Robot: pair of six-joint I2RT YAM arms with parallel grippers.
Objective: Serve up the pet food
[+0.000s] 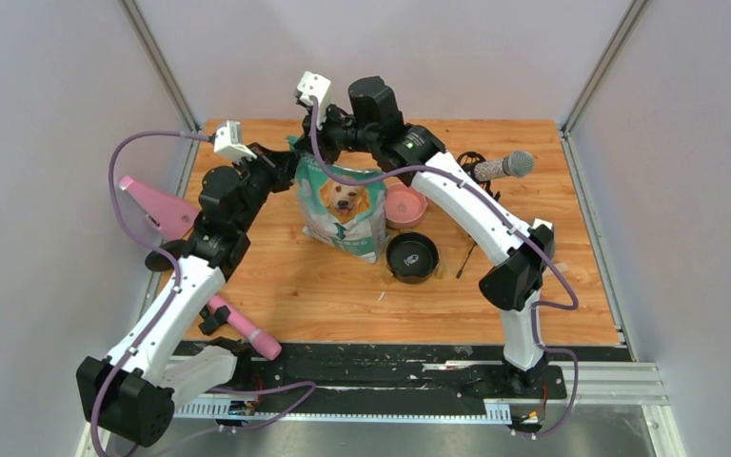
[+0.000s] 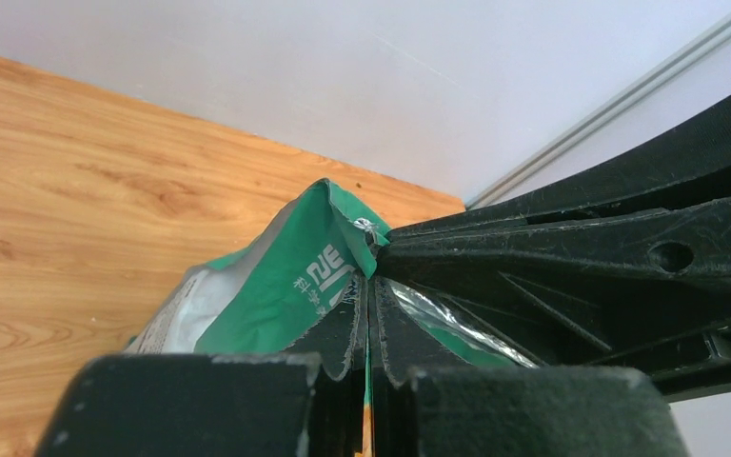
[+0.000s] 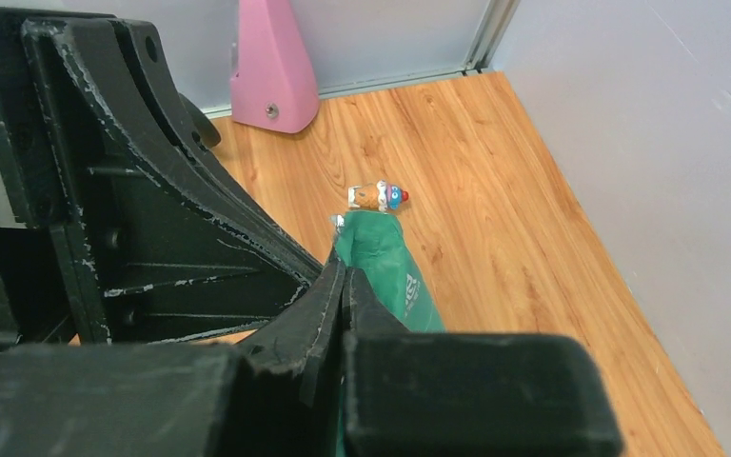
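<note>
The white-and-teal pet food bag (image 1: 343, 214) with a dog picture stands on the table's middle. Both grippers meet at its top left corner. My left gripper is shut, its tips against the green, crumpled top (image 2: 271, 286); any thin plastic between them is hard to make out. My right gripper is also shut at that green top edge (image 3: 385, 257), with what it pinches hidden. A black bowl (image 1: 411, 255) and a pink bowl (image 1: 404, 206) sit to the bag's right.
A microphone (image 1: 504, 167) with cables lies at the back right. Pink objects (image 1: 162, 205) lie along the left side. A small bottle-like toy (image 3: 371, 196) lies beyond the bag. The front middle of the table (image 1: 343, 314) is mostly clear.
</note>
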